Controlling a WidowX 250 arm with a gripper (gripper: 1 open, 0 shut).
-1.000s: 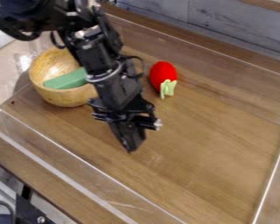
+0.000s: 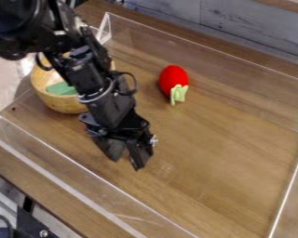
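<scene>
My black gripper [image 2: 124, 156] hangs low over the wooden floor of the bin, left of centre, its fingers apart with nothing visible between them. Behind the arm on the left, a tan bowl [image 2: 60, 101] holds a green object [image 2: 60, 88], partly hidden by the arm. Up and to the right of the gripper lies a red vegetable-like toy [image 2: 173, 79] with pale green leaves.
Clear walls bound the wooden floor [image 2: 226, 158], which is bare across the right and front. A grey plank surface [image 2: 238, 28] runs along the back, and a dark cable and metal frame sit at the lower left.
The arm and gripper have shifted left over the last second, and the fingers now appear spread apart. The bowl and red toy have not visibly moved.
</scene>
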